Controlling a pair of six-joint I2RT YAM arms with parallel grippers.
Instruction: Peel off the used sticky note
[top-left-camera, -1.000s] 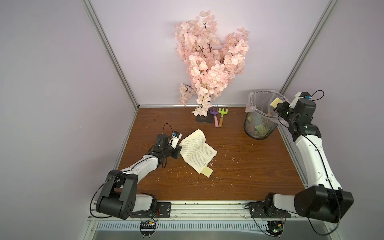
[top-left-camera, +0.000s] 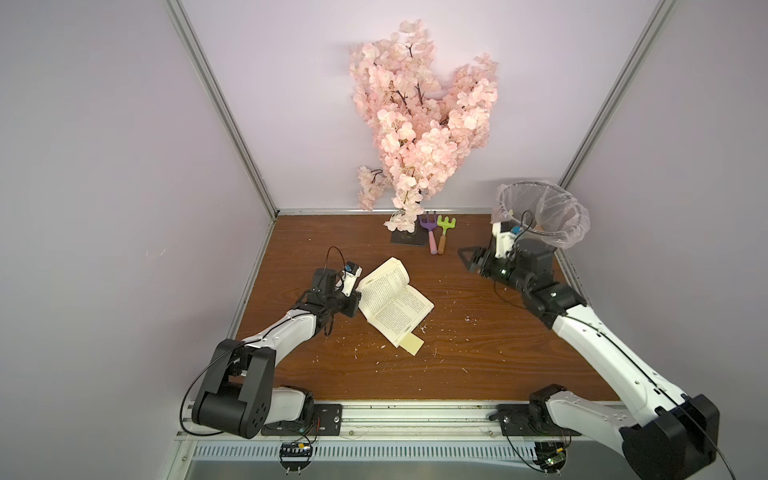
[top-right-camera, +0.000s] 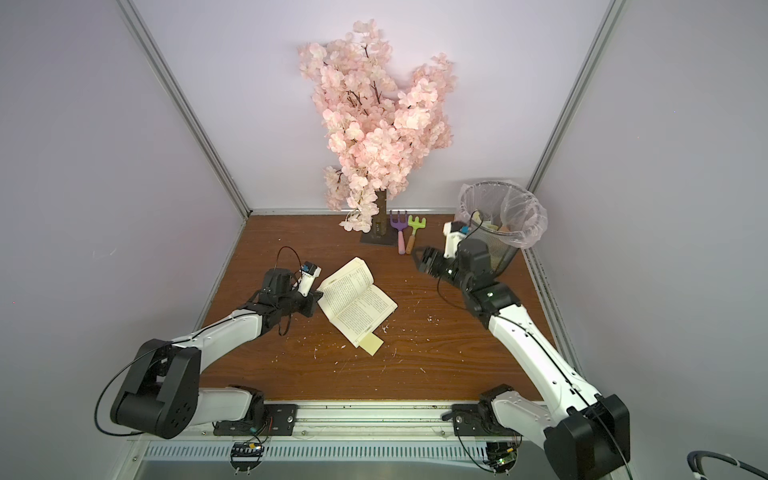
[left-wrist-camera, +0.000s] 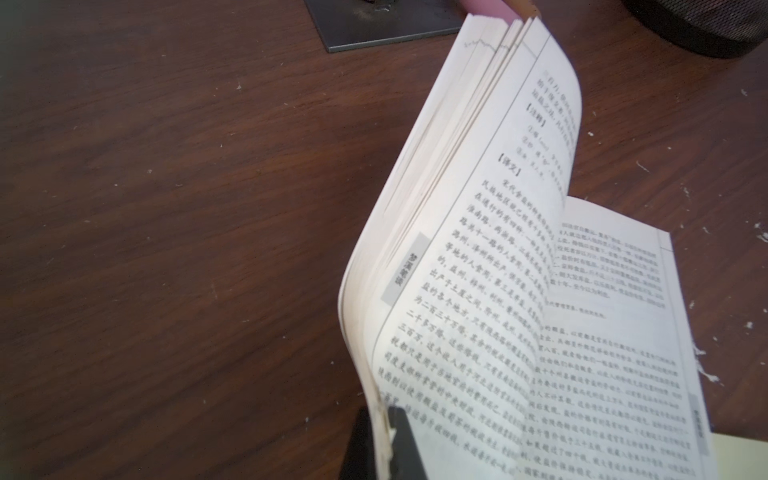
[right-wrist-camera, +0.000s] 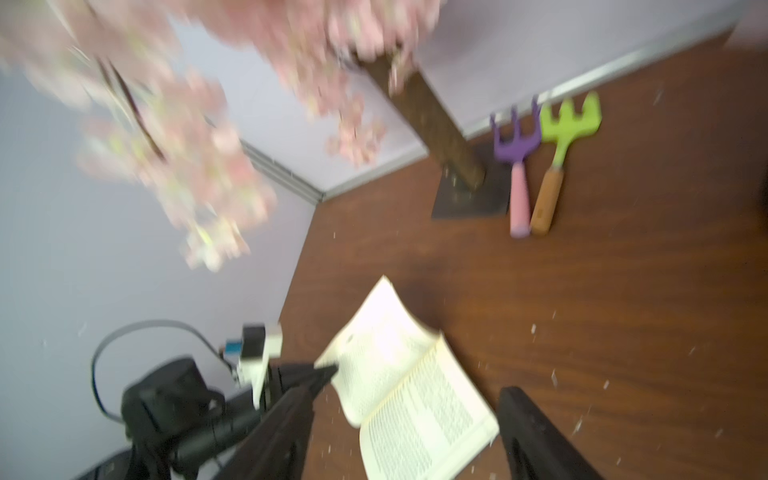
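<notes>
An open book (top-left-camera: 396, 300) lies mid-table, its left half raised. A yellow sticky note (top-left-camera: 411, 344) pokes out from its lower right corner; its corner also shows as a pale note (left-wrist-camera: 742, 457) in the left wrist view. My left gripper is shut on the book's left edge, a thin stack of pages or cover between its fingers. Further right, in front of the bin, my right gripper (top-left-camera: 472, 262) hangs above the table. Its fingers (right-wrist-camera: 544, 436) stand apart with nothing between them, and the book appears beyond and below.
At the back right stands a mesh bin (top-right-camera: 520, 228) with a clear liner and yellow scraps inside. A purple fork (right-wrist-camera: 518, 148), a green fork (right-wrist-camera: 569, 124) and a pink blossom tree (top-left-camera: 424, 120) are at the back. Small paper bits litter the wood.
My right gripper held a yellow note at the bin's right rim; now it is empty and has swung left, in front of the bin. The left arm has hardly moved.
</notes>
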